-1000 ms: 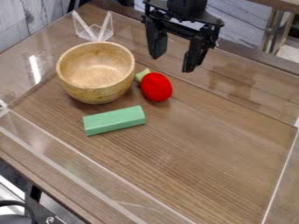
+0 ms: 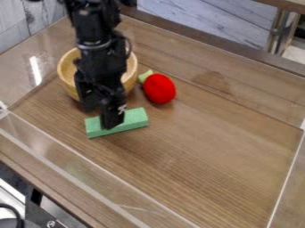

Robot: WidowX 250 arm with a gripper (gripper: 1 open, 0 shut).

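A black robot arm reaches down from the upper left to the gripper [image 2: 100, 116], which is open just above the green block [image 2: 127, 122] on the wooden table. Behind the arm, a tan bowl [image 2: 77, 69] is partly hidden. A red round object [image 2: 160, 89] with a light green top lies to the right of the arm. Whether the fingers touch the block cannot be told.
The wooden table [image 2: 215, 151] is clear across its right and front parts. A pale wall stands at the upper left, and a wooden ledge is at the top right. A black cable shows at the lower left corner.
The arm has come forward and down to the left, from above the back right of the table to over the green block. The bowl, red object and block look unmoved.
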